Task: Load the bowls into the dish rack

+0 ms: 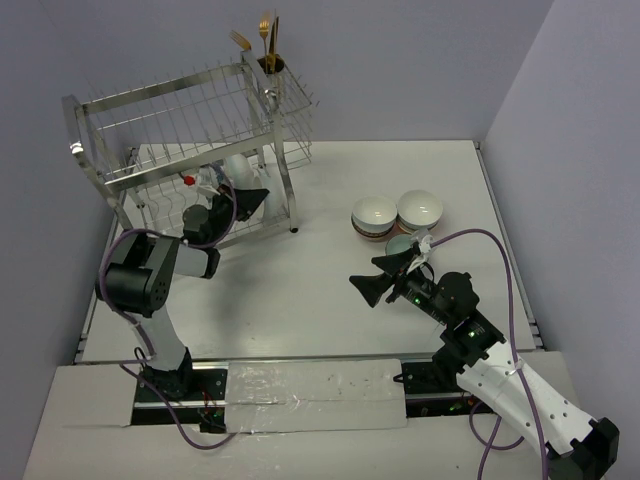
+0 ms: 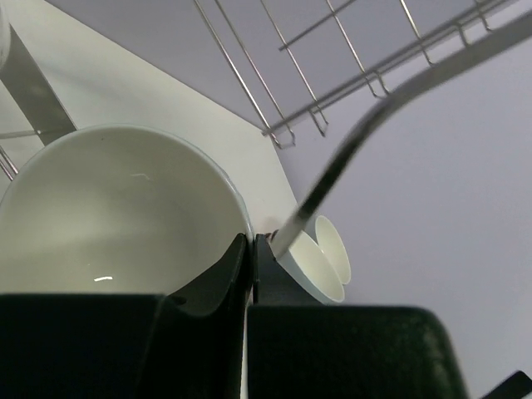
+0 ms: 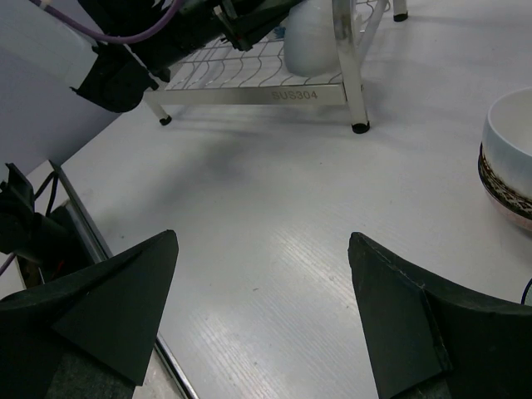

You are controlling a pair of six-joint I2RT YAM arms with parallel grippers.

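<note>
My left gripper is shut on the rim of a white bowl inside the lower tier of the steel dish rack [image 1: 170,95]; in the right wrist view that bowl [image 3: 309,46] sits by the rack's right end post. More bowls stand stacked on the right of the table: two white stacks [image 1: 375,213] [image 1: 420,208] and a greenish bowl [image 1: 398,244] in front, partly behind my right gripper [image 1: 382,275]. That gripper is open and empty above the table, left and front of the stacks.
Cutlery [image 1: 264,30] stands in a holder at the rack's top right. The rack's upper tier and right post hang close over my left gripper. The middle and front of the white table [image 1: 300,300] are clear.
</note>
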